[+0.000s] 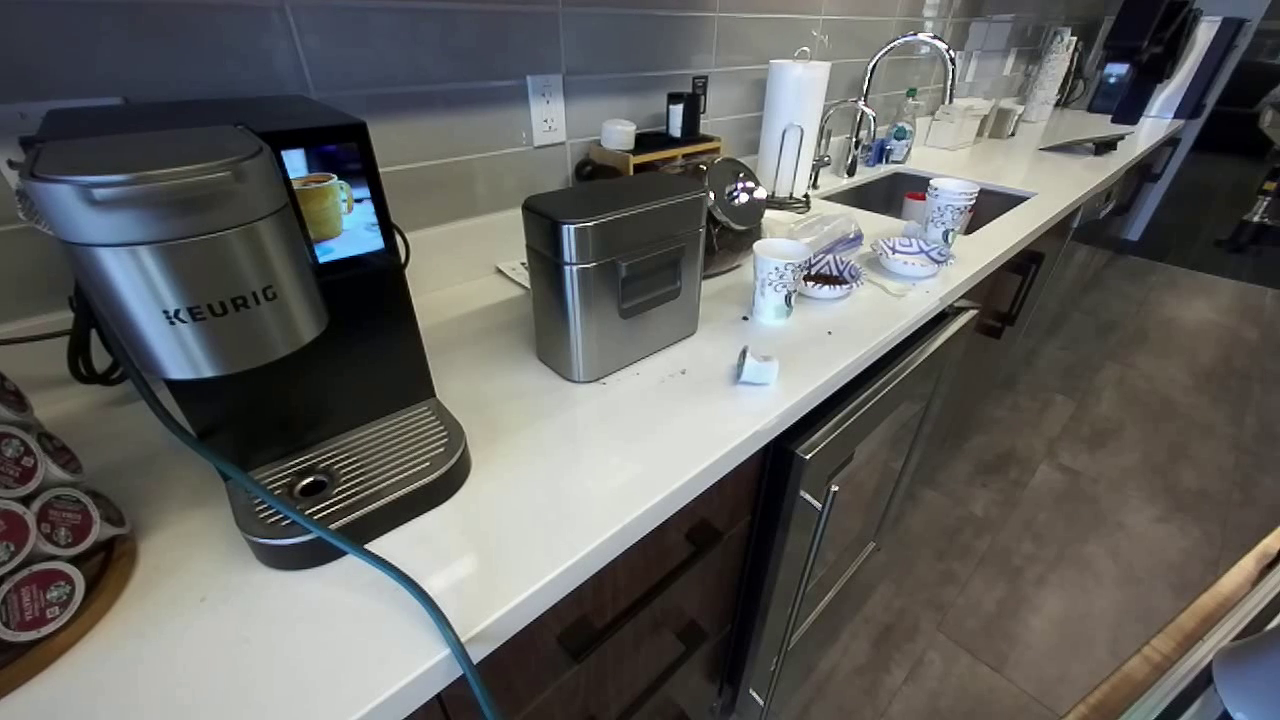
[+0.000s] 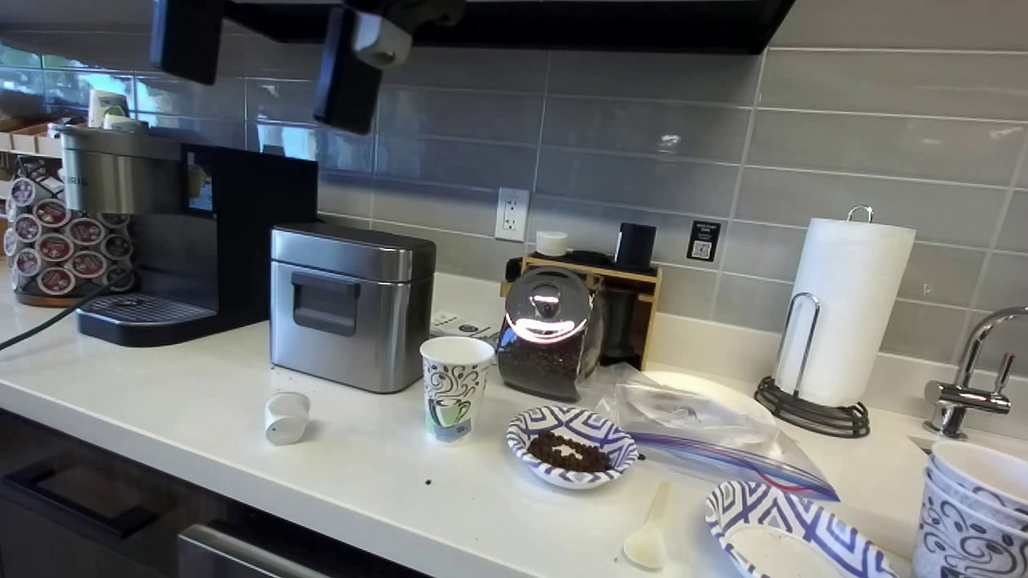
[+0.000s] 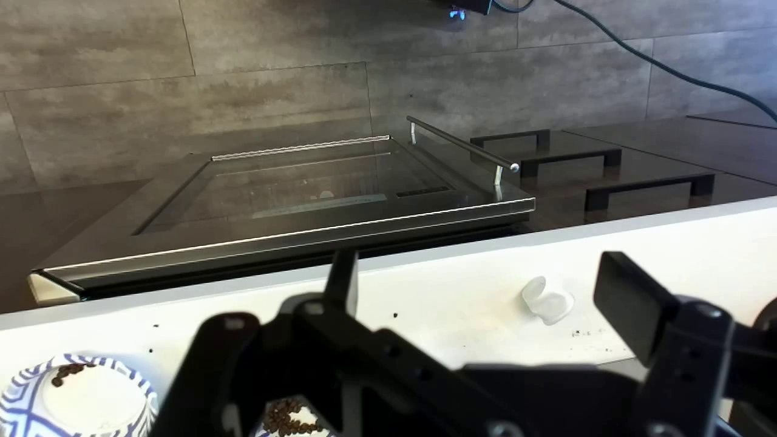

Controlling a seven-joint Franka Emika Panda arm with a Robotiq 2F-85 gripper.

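Observation:
My gripper is open in the wrist view, its two black fingers wide apart with nothing between them. High at the upper left in exterior view 2, the gripper (image 2: 270,82) hangs well above the counter; exterior view 1 shows part of it at the top right edge. A small white cup-like pod (image 2: 287,417) lies tipped on its side near the front of the counter. A patterned paper cup (image 2: 454,390) stands upright to the right of the pod. Beyond it are a bowl of coffee beans (image 2: 570,478) and a pale spoon (image 2: 647,535).
A steel canister (image 2: 352,308) stands behind the pod, with the coffee machine (image 1: 192,276) on the far side of it. A bean jar (image 2: 544,361), plastic bag (image 2: 708,433) and paper towel roll (image 2: 853,313) line the back. The counter (image 1: 576,450) in front of the canister holds the white pod and a few scattered dark specks.

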